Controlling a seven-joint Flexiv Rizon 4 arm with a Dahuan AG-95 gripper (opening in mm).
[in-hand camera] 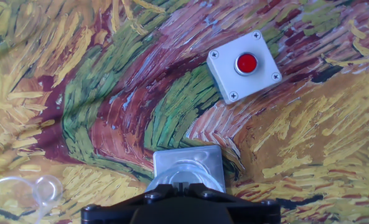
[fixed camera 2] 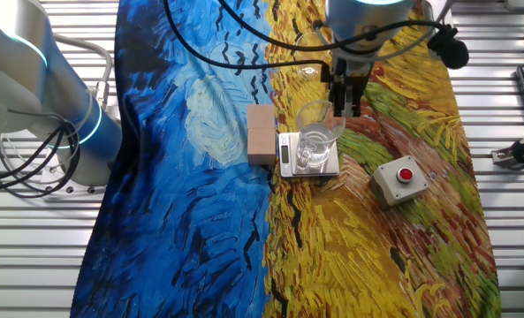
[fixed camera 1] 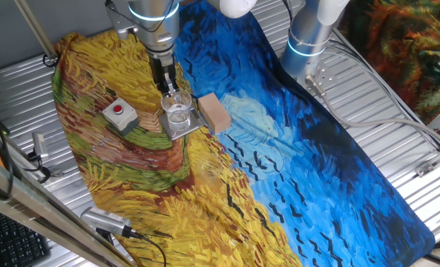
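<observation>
A clear cup (fixed camera 1: 176, 100) shows at the fingertips of my gripper, whose fingers stand close together at its rim. In exterior view 2 its wide mouth (fixed camera 2: 315, 115) lies over the scale, left of the fingers. Below it, more clear glassware (fixed camera 2: 313, 152) stands on the small scale (fixed camera 2: 330, 166); whether this is a separate vessel is hard to tell through the transparent walls. Part of the scale's metal plate (in-hand camera: 187, 158) shows ahead of the fingers in the wrist view. Any contents cannot be made out.
A tan block (fixed camera 1: 214, 113) stands right beside the scale. On the other side is a grey box with a red button (in-hand camera: 247, 63). Another clear glass item (in-hand camera: 13, 194) shows at the wrist view's lower left. The painted cloth's front part is clear.
</observation>
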